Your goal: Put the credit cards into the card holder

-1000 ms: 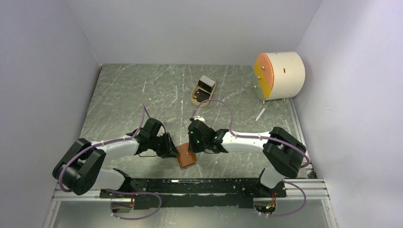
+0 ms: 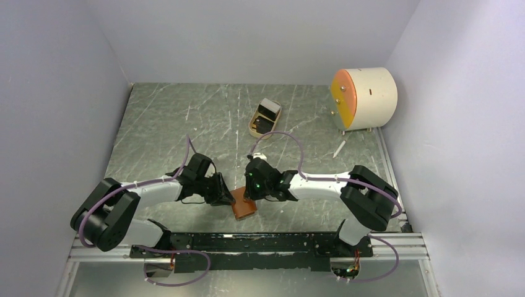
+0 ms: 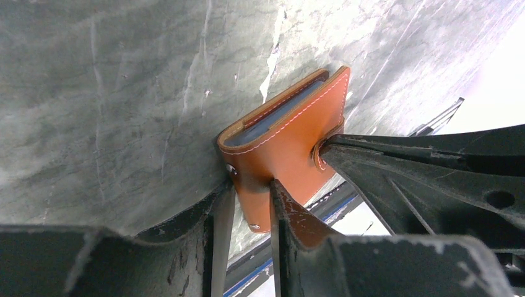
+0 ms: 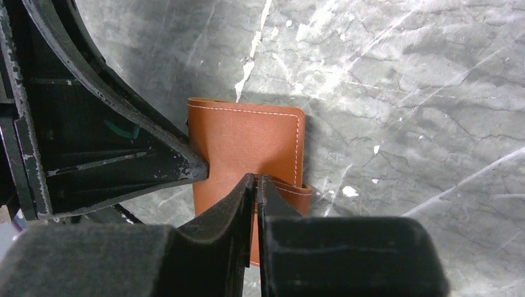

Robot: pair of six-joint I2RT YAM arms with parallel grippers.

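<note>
The brown leather card holder (image 2: 243, 209) is at the table's front, between both arms. In the left wrist view it is tilted, and a grey card edge (image 3: 282, 114) shows inside its open top. My left gripper is shut on one side of the holder (image 3: 291, 161), close to a metal rivet. From the other side my right gripper meets the holder's face at the upper edge of its leather strap (image 4: 291, 189). Its fingertips are together; whether any thin leather is pinched there is hidden. No loose card shows on the table.
Farther back stands a small beige box (image 2: 254, 132) with dark and grey contents. A round white cabinet (image 2: 374, 98) with orange and yellow drawers is at the back right, with a white marker (image 2: 339, 148) in front. The table's back left is clear.
Both arms and the holder stay almost in place. My right gripper has shifted very slightly against the holder.
</note>
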